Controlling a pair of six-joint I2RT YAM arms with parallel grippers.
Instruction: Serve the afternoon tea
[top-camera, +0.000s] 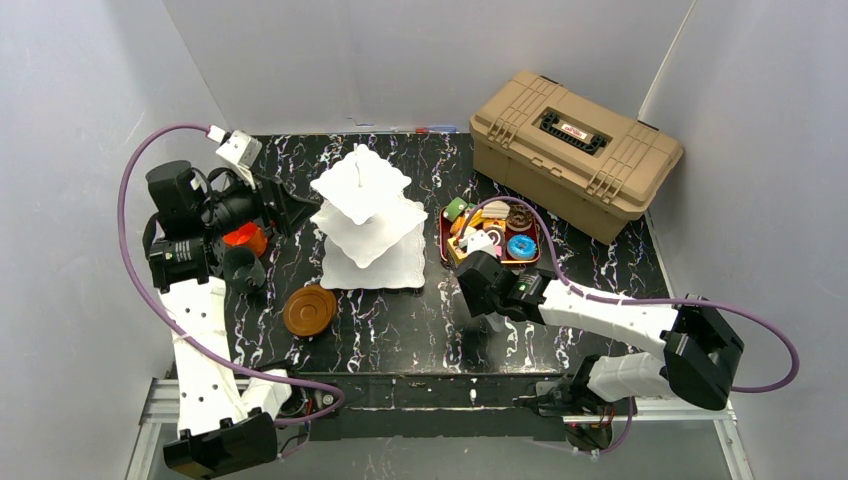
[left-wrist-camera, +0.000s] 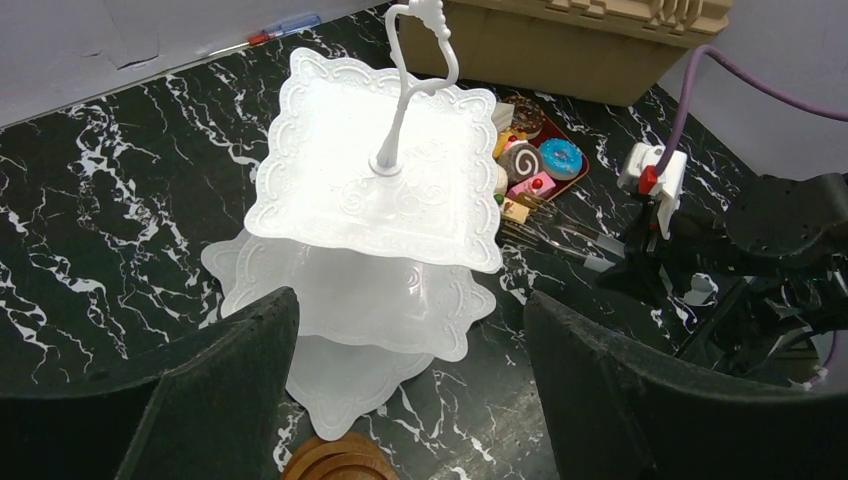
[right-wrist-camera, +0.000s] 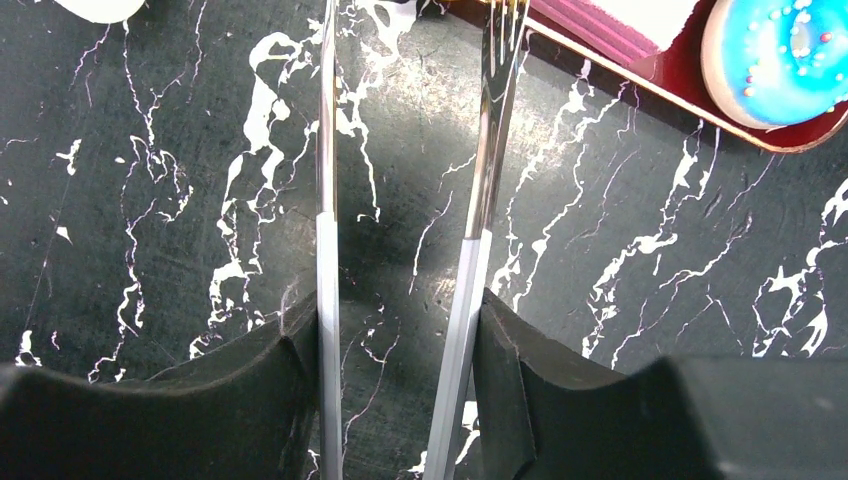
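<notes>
A white three-tier stand (top-camera: 365, 215) (left-wrist-camera: 370, 160) is in the middle. Right of it a red tray (top-camera: 445, 240) (right-wrist-camera: 680, 85) holds several toy pastries, including a blue donut (top-camera: 521, 247) (left-wrist-camera: 560, 158) (right-wrist-camera: 770, 55). My right gripper (top-camera: 480, 295) is shut on metal tongs (right-wrist-camera: 485, 160), whose tips reach the tray's near edge; their ends are partly out of view in the right wrist view. My left gripper (top-camera: 290, 210) stands open above the left side of the table, left of the stand.
An orange cup (top-camera: 245, 236), a dark cup (top-camera: 243, 268) and a brown round lid or coaster (top-camera: 309, 310) lie at the left. A tan toolbox (top-camera: 575, 160) stands at the back right. The front middle of the table is clear.
</notes>
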